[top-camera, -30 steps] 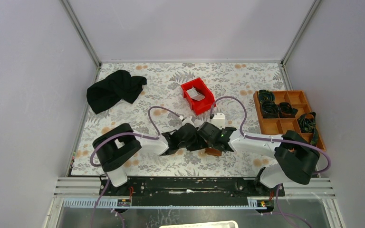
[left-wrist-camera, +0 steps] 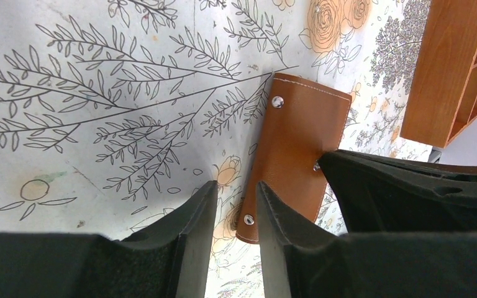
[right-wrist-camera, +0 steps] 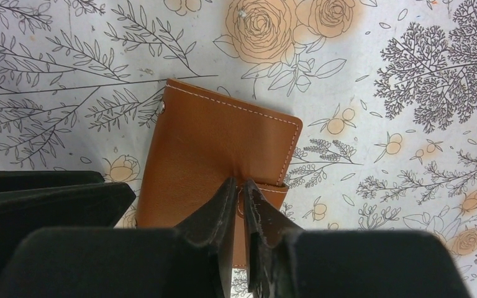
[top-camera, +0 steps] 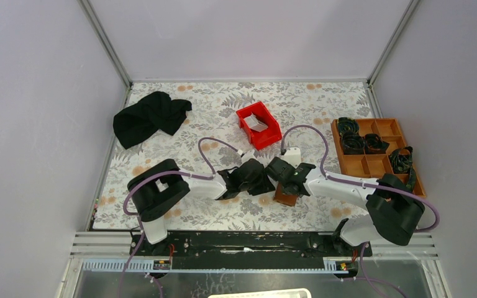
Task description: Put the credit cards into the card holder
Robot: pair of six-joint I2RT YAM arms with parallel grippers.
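A brown leather card holder (left-wrist-camera: 295, 136) with metal snaps (left-wrist-camera: 277, 102) lies on the patterned table at the front centre, partly under my arms in the top view. My left gripper is just left of the holder, its fingertips a little apart with nothing visible between them. My right gripper is over the holder (right-wrist-camera: 217, 136), fingertips close together at the edge of its lower pocket; whether they grip it is unclear. The red bin (top-camera: 259, 138) at the back holds a pale item (top-camera: 254, 122), too small to identify.
A wooden compartment tray (top-camera: 352, 162) with dark coiled items stands on the right. A black cloth (top-camera: 149, 118) lies at the back left. The table is clear around the red bin and at the front left.
Both arms have shifted slightly to the right since a second ago, and more of the brown holder shows beneath the right one in the top view.
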